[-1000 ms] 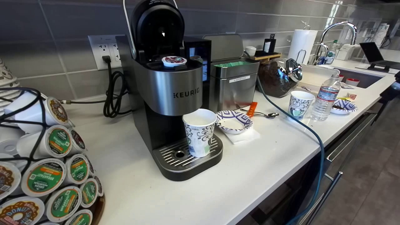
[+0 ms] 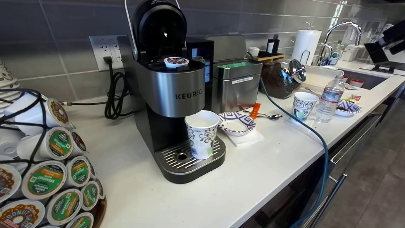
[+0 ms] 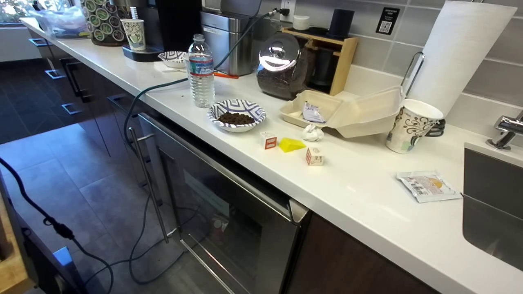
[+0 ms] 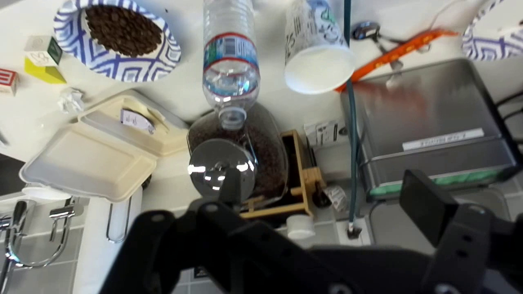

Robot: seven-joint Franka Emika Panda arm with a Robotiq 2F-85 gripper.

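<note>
My gripper is open in the wrist view, its two dark fingers wide apart with nothing held between them. It hangs above the counter, with the glass jar of dark contents and a steel bin beyond its fingers. A Keurig coffee maker stands with its lid raised and a pod in the top. On its drip tray is a patterned paper cup. Another paper cup stands beside a water bottle. A patterned bowl holds dark beans.
A blue cable crosses the counter and hangs over its front edge. An open takeout box, small cartons and a silver packet lie nearer the sink. A pod rack stands left of the coffee maker.
A dark part of the arm now shows at the upper right of exterior view 1, in front of the laptop. A dark shape at the right edge by the counter is gone. The counter items have not moved.
</note>
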